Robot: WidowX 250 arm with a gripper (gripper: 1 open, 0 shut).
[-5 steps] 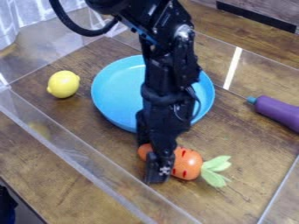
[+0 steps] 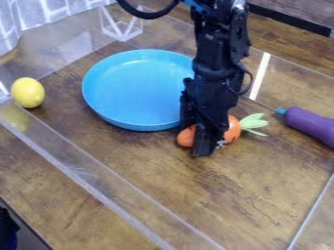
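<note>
My black gripper [image 2: 202,133] points down at the middle right of the table, its fingers around an orange carrot [image 2: 225,131] with pale green leaves, just right of a blue bowl [image 2: 128,88]. The fingers hide part of the carrot, and whether they are closed tight on it is unclear.
A yellow lemon [image 2: 27,93] lies at the far left. A purple eggplant [image 2: 311,125] is at the right edge. The wooden table [image 2: 170,200] is bare across the front.
The gripper and carrot have moved back, away from the front of the table, toward the bowl's right side.
</note>
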